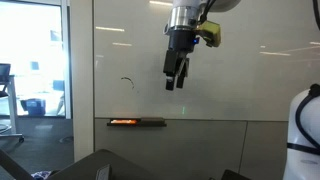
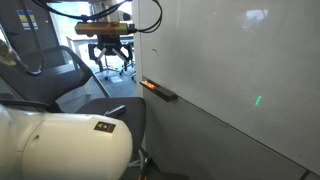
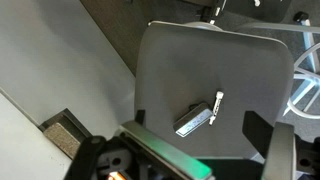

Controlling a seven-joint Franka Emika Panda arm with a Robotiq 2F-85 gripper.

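My gripper (image 1: 175, 84) hangs open in front of the whiteboard (image 1: 130, 60), pointing down, with nothing between its fingers. In the wrist view the open fingers (image 3: 262, 135) frame a dark grey chair seat (image 3: 190, 70) below. On that seat lie a small eraser-like block (image 3: 193, 119) and, beside it, a short white marker-like stick (image 3: 216, 106). Exterior view 2 has the gripper (image 2: 110, 62) above the chair seat (image 2: 130, 112), well clear of it.
A ledge (image 1: 137, 122) with something orange on it runs along the whiteboard's lower edge; the ledge (image 3: 66, 132) is left of the chair in the wrist view. White tubing (image 3: 300, 85) lies at right. A large white rounded shape (image 2: 80, 145) fills the near left.
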